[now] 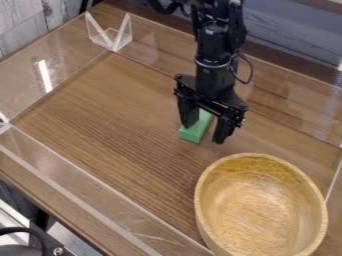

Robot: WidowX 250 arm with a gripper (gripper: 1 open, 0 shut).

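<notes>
My gripper [207, 116] is low over the wooden table, around a green object [194, 130]. Its black fingers stand apart, one to either side, with the green object partly hidden behind them. Whether the fingers touch it, I cannot tell.
A large yellow oval bowl [261, 215] fills the lower right. A clear plastic corner piece stands at the back left. Black cables lie at the lower left corner. The table's middle left is bare.
</notes>
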